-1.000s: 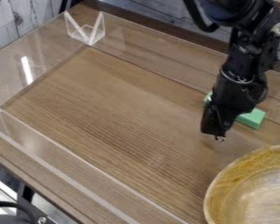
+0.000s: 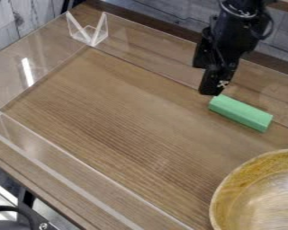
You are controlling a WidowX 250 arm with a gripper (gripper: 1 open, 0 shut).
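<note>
My black gripper (image 2: 211, 79) hangs over the back right of the wooden table, its fingertips pointing down, just above and left of a green rectangular block (image 2: 240, 112). The block lies flat on the wood, in full view and apart from the fingers. I cannot make out clearly how far the fingers stand apart.
A yellow round bowl (image 2: 257, 180) fills the front right corner. At the back left, a clear angular piece (image 2: 90, 30) stands near the table edge. The middle and left of the wooden table (image 2: 111, 117) are clear.
My gripper has moved up and back, away from the front of the green block, which now shows in full.
</note>
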